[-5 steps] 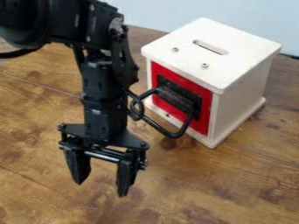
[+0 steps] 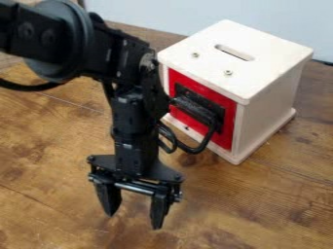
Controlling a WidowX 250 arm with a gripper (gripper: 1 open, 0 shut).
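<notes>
My black gripper (image 2: 134, 204) points down over the wooden table at the lower middle of the view, its two fingers spread open with nothing between them. A white wooden box (image 2: 267, 73) stands to the upper right of it, with a slot and two screws on top. Its left face is a red panel (image 2: 229, 118) carrying a dark square fitting, partly hidden behind my arm and its black cables.
The wooden table (image 2: 247, 209) is bare in front of and right of the box, and at the lower left. A pale wall runs along the back edge.
My gripper has moved to the right and slightly down in the view over the last second, staying open. The box has not moved.
</notes>
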